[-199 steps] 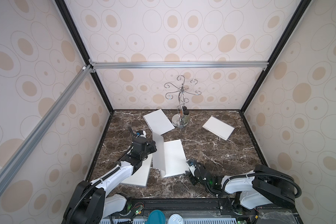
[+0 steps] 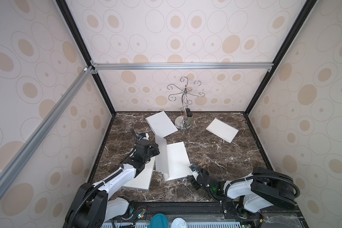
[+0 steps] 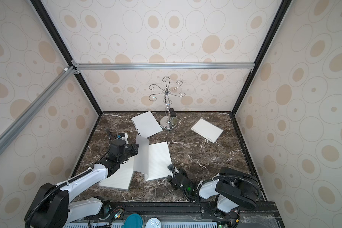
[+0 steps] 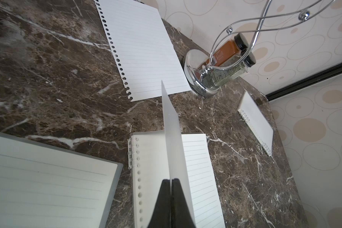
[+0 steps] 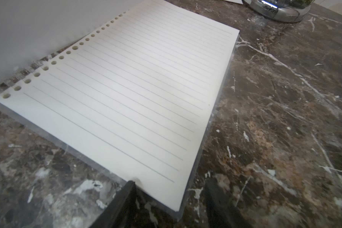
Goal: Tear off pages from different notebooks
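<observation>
The middle notebook (image 2: 178,157) lies open with lined paper and a row of holes. One page (image 2: 161,153) stands raised at its left side. My left gripper is shut on this page, which shows edge-on from between its fingertips in the left wrist view. Low at the notebook's near right corner is my right gripper, its fingers (image 5: 121,205) apart. The lined sheet's corner (image 5: 171,199) reaches into the gap, apparently unpinched. Another lined notebook (image 4: 45,182) lies left of the middle one, partly under my left arm.
A sheet with a punched edge (image 2: 161,123) lies at the back left. Near it stands a chrome spice rack (image 2: 183,122) with jars. A smaller notebook (image 2: 222,130) is at the back right. The marble table (image 2: 216,155) is clear at centre right.
My right arm has shifted slightly, its gripper still at the notebook's corner. The left arm and the raised page have stayed still.
</observation>
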